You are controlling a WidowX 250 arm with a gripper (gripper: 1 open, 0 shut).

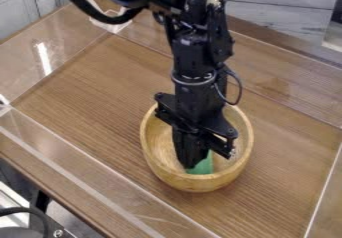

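My black gripper (198, 132) reaches down from the top into a round yellow-tan bowl (162, 164) near the middle of the view. A green object (201, 164) lies in the bowl beneath the gripper, partly hidden by it. I cannot tell whether the fingers are touching or holding it, or how far they are closed.
A wooden tabletop (74, 102) surrounds the bowl, with free room to the left and right. Its edges show at the lower left and along the right. A black cable lies at the lower left corner, and pale panels stand at the back.
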